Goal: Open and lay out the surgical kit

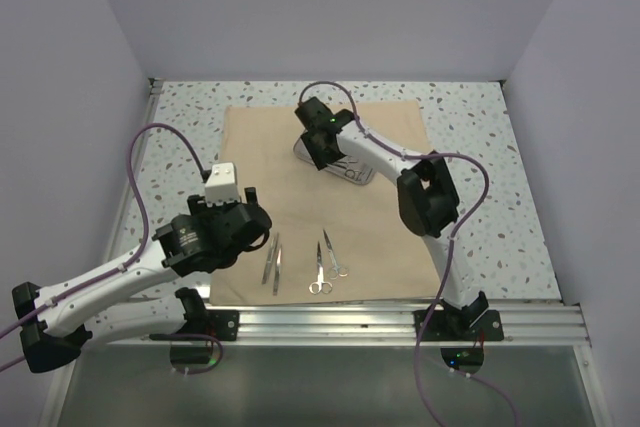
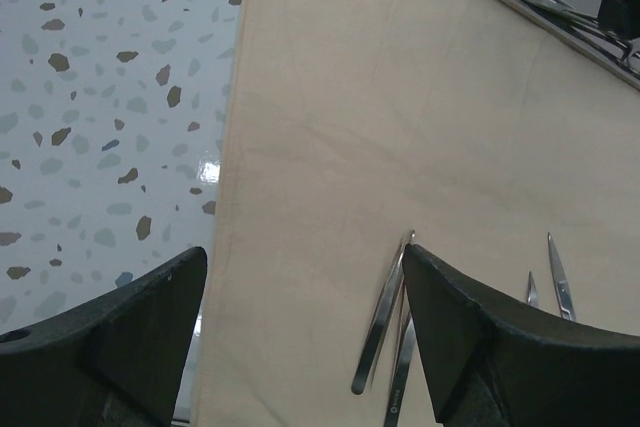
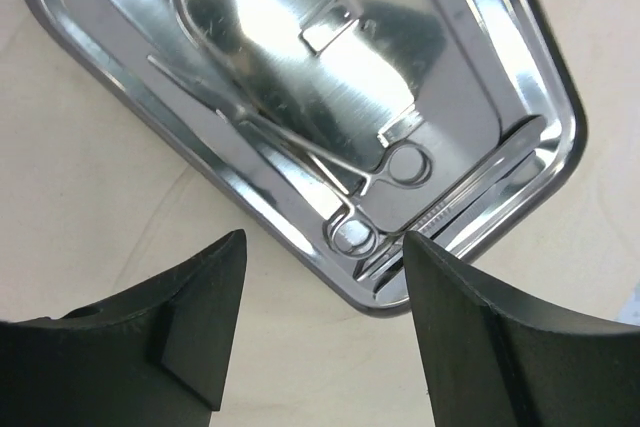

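The steel tray (image 3: 250,202) rests on the cloth at back centre, holding scissor-handled instruments (image 3: 408,169) and tweezers (image 3: 480,182). My right gripper is open above its lower edge, nothing between the fingers. Laid on the cloth at the front are two tweezers (image 1: 270,259) (image 2: 383,317) and two scissors (image 1: 320,277) (image 1: 336,265). My left gripper hovers over the cloth's left side, fingers apart, empty, left of the tweezers.
The tan cloth (image 1: 260,137) covers the middle of the speckled table (image 1: 480,217). Bare cloth lies between the tray and the laid-out instruments, and along the back left.
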